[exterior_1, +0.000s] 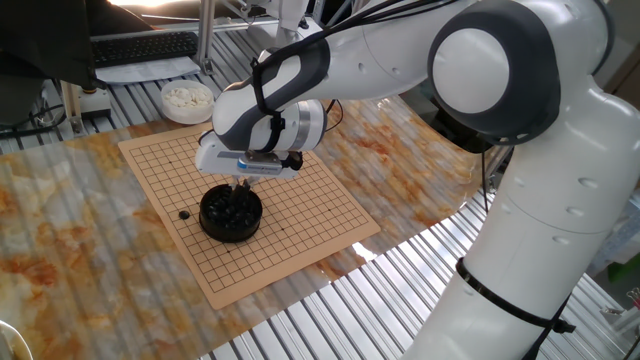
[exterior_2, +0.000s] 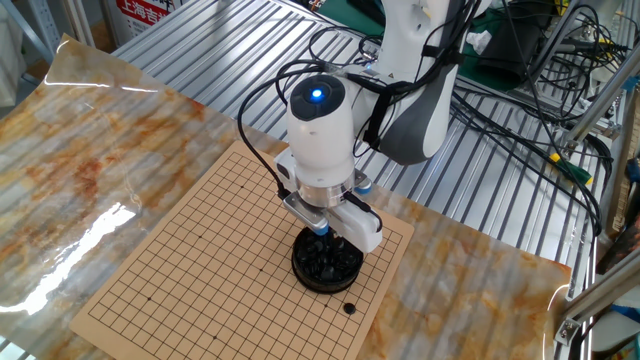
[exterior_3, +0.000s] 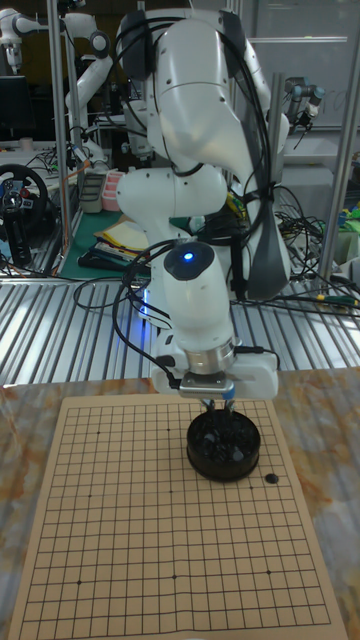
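A round black bowl (exterior_1: 231, 229) filled with black stones (exterior_2: 325, 262) stands on the tan gridded board (exterior_1: 310, 225). One loose black stone (exterior_1: 184, 215) lies on the board beside the bowl; it also shows as a small dark disc (exterior_3: 272, 479) right of the bowl in exterior view 3. My gripper (exterior_1: 241, 189) points down into the bowl's rear part, its fingertips among or just above the stones. Dark stones and the gripper's own body hide the tips, so neither the gap between them nor anything held there can be made out.
Behind the board, a clear container of white stones (exterior_1: 188, 99) sits near a keyboard (exterior_1: 146, 48). The board lies on a marbled sheet (exterior_2: 470, 300) over slatted metal. Much of the board is bare. Cables (exterior_2: 540, 120) lie near the arm's base.
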